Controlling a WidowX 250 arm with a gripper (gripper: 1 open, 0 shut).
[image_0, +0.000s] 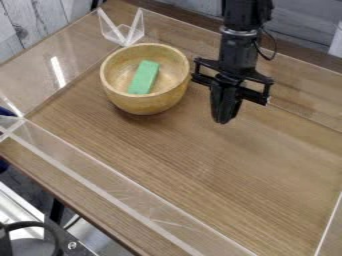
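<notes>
My gripper is at the upper middle, pointing down over bare wooden table to the right of a round tan bowl. Its tip is shut, with nothing visible between the fingers. A green block lies inside the bowl, toward its middle and back.
A clear angular plastic piece stands behind the bowl. The wooden table is bare across the front and right. Black cables lie at the lower left edge.
</notes>
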